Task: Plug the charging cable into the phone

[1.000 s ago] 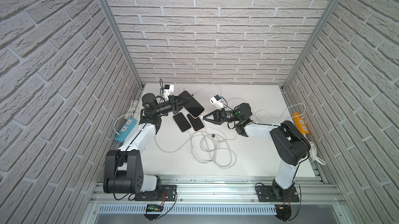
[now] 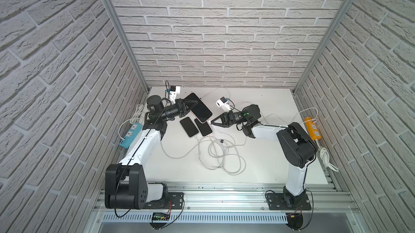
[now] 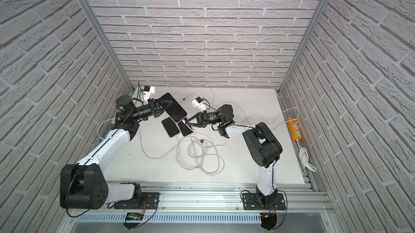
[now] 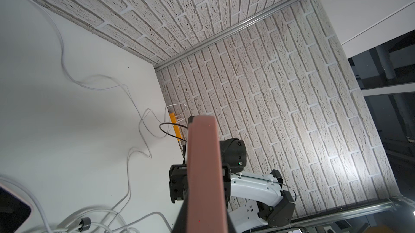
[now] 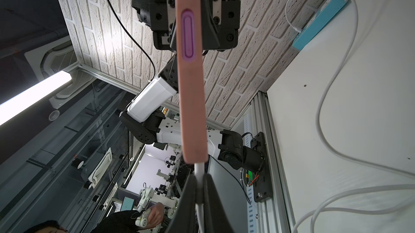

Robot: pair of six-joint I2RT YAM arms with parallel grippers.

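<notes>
A pink-edged phone with a dark screen (image 2: 198,107) is raised above two other phones (image 2: 189,126), my left gripper (image 2: 190,104) shut on its upper end. At its lower corner, my right gripper (image 2: 211,121) is shut on a white cable plug (image 5: 199,169). In the right wrist view that plug lines up with the lower end of the phone's pink edge (image 5: 192,111) and touches it or nearly does; I cannot tell whether it is inserted. In the left wrist view the pink edge (image 4: 205,176) hides the fingers and plug.
Loose white cables (image 2: 229,163) lie coiled on the white table (image 2: 272,159). A blue power strip (image 2: 131,135) is by the left wall, an orange one (image 2: 312,128) by the right. Brick-patterned walls enclose the back and sides.
Both arms have shifted very slightly since about a second ago. Both grippers keep their holds.
</notes>
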